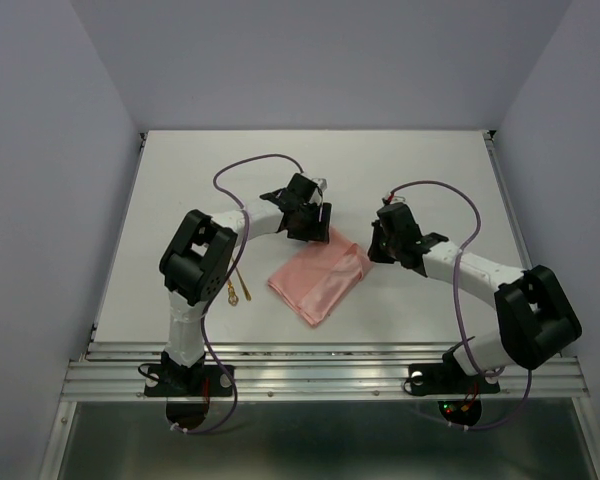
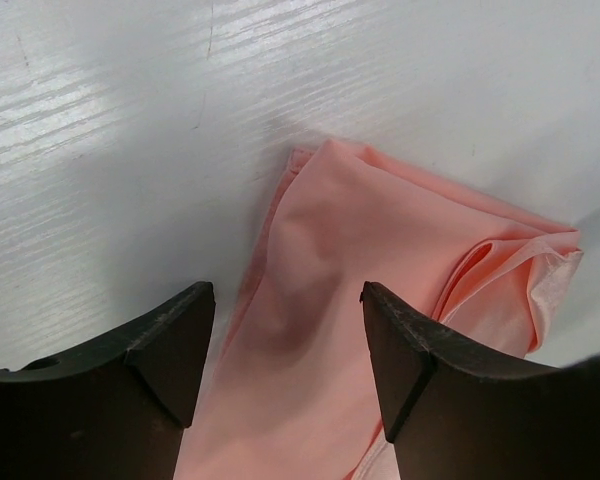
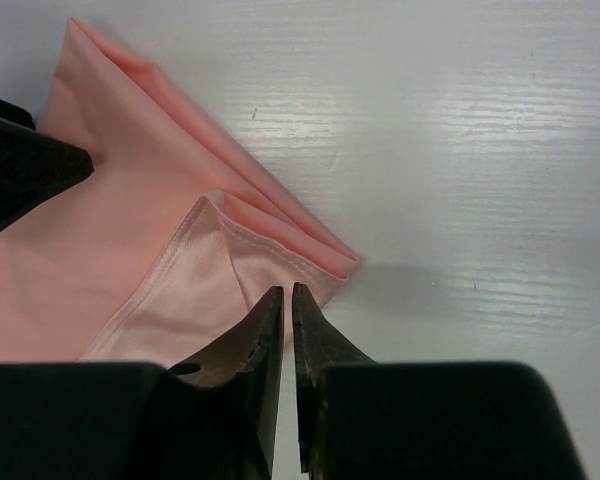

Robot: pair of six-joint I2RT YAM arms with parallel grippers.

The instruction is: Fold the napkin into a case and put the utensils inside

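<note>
The pink napkin [image 1: 318,278] lies in folded layers on the white table, with a creased flap near its right corner [image 3: 280,245]. Over its upper part, my left gripper is open, with napkin and table visible through the gap and no cloth held. At the right corner is my right gripper, its fingers almost together with a narrow slit between them. Whether any cloth is caught at its tips cannot be made out. Two gold utensils, one with an ornate end [image 1: 232,295] and a thin one [image 1: 245,287], rest left of the napkin, partly hidden by the left arm.
Bare table [image 1: 410,155] stretches behind and to the right of the napkin. The two grippers stand close together, and part of the left one [image 3: 30,165] intrudes into the right wrist view. A metal rail [image 1: 320,370] runs along the front edge.
</note>
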